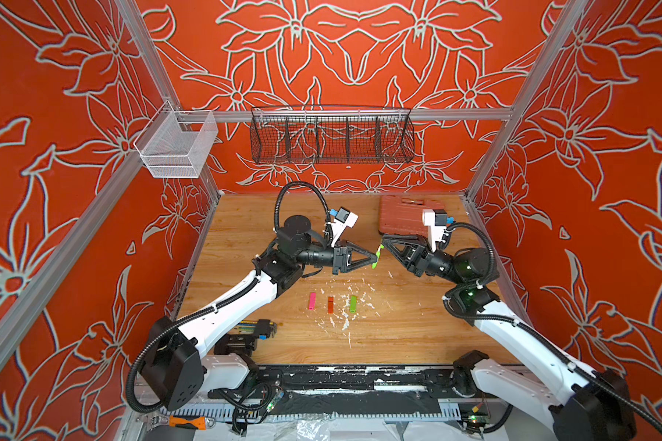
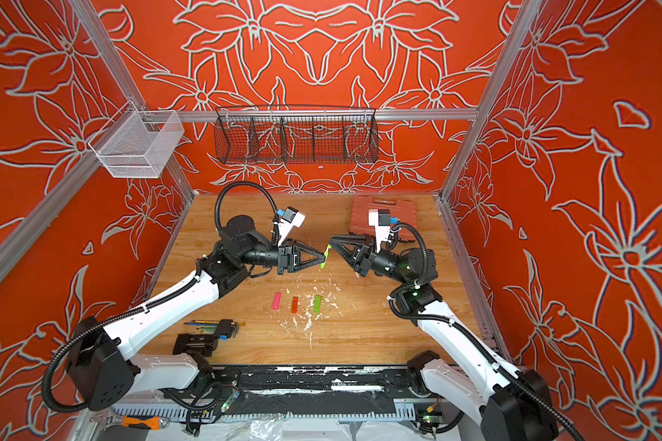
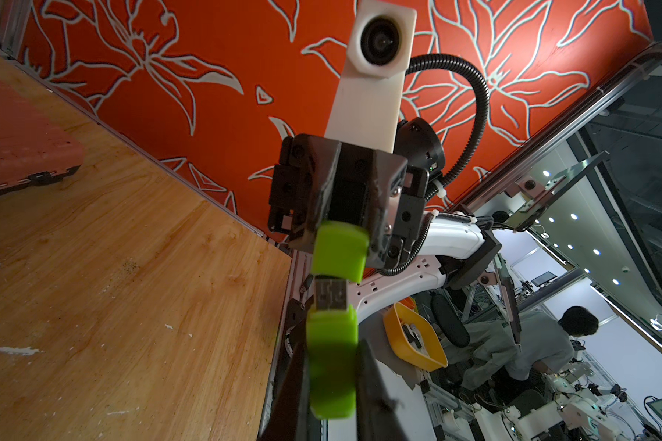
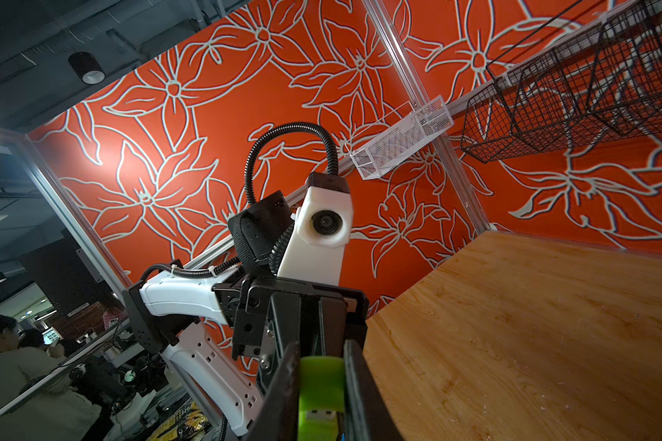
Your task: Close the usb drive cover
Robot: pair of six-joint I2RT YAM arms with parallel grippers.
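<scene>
A green USB drive is held in the air between my two grippers, over the table's middle. In the left wrist view its body (image 3: 332, 360) sits in my left gripper (image 1: 375, 258), shut on it, with the bare metal plug (image 3: 331, 292) pointing toward the other gripper. The green cover (image 3: 340, 250) is just beyond the plug, held by my right gripper (image 1: 385, 242), shut on it. The plug shows between the two pieces, so the cover is apart from the body. In the right wrist view the cover (image 4: 321, 382) is between the fingers.
Pink (image 1: 312, 300), red (image 1: 331, 303) and green (image 1: 353, 303) pieces lie on the table (image 1: 235, 220) among white scraps. A red case (image 1: 408, 213) is at the back right. Wire baskets hang on the walls. Tools lie at the front left.
</scene>
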